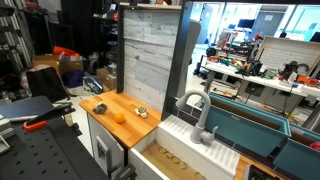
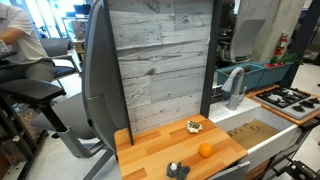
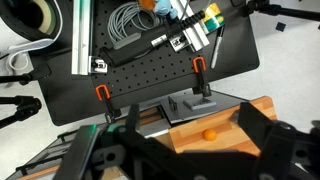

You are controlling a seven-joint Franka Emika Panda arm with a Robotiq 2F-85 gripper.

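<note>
My gripper shows only in the wrist view. Its two dark fingers stand wide apart at the bottom, with nothing visible between them, so it looks open. Beyond them an orange ball-like fruit rests on the toy kitchen's wooden counter. The same orange is seen on the counter in exterior view 2, and the orange appears near the counter's middle in exterior view 1. A small pale item lies farther back, and a dark grey item sits at the near left.
A grey faucet rises behind the white sink; a stovetop lies to its right. A dark upright panel borders the counter. On the black perforated table are coiled cable, tape and tools.
</note>
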